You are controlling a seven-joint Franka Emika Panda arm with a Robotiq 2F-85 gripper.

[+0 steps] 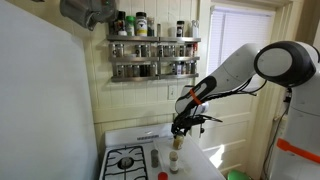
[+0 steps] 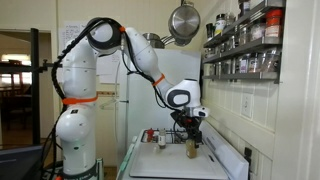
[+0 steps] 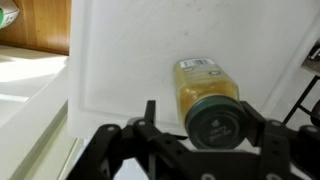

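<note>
A spice jar with a dark green lid and a yellowish label [image 3: 200, 75] stands between the fingers of my gripper. The fingers are open. A clear gap shows between the jar and the left finger, while the jar is close to the right one; contact there is hard to tell. In exterior view 2 the brownish jar [image 2: 191, 149] is directly below the gripper [image 2: 188, 134], at the white counter. Exterior view 1 shows the jar [image 1: 178, 143] under the wrist, low over or on the white surface; its base is too small to judge.
Other small jars [image 1: 174, 157] stand on the white surface near the stove [image 1: 125, 160]. Shelves full of spice jars [image 1: 155, 50] hang on the wall above. Most of the white counter [image 3: 120, 60] around the jar is bare.
</note>
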